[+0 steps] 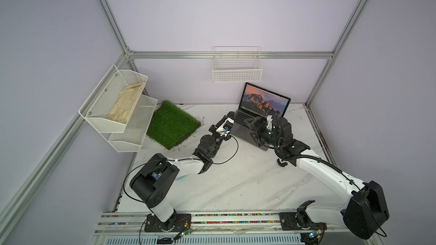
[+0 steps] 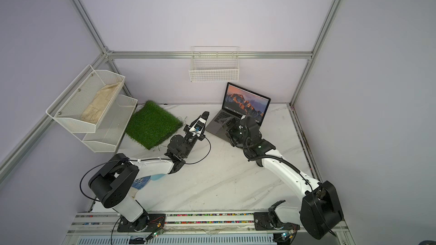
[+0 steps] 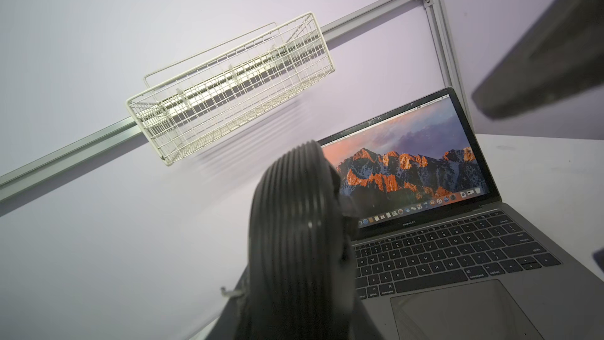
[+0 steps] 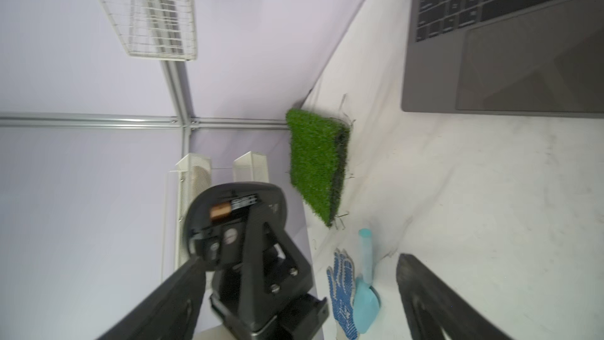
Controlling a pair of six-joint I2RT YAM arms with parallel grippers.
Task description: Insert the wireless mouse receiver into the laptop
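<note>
A black oval mouse (image 4: 273,196), its underside and an orange battery exposed, is held by my left gripper (image 1: 227,118), shut on it. In the left wrist view, the mouse's ribbed side (image 3: 294,233) stands upright and covers part of the laptop. The open laptop (image 1: 245,133) has its screen lit and keyboard facing me. My right gripper (image 1: 253,132) stands open over the laptop's front part, right of the mouse and apart from it. Nothing shows between its fingers. I cannot make out the small receiver in any view.
Green turf (image 1: 172,124) lies left of the laptop. A blue glove (image 4: 341,292) and a light-blue spatula (image 4: 365,305) lie beneath the left arm. Wire shelves (image 1: 119,109) hang at the left and a wire basket (image 1: 237,69) at the back. The front table is clear.
</note>
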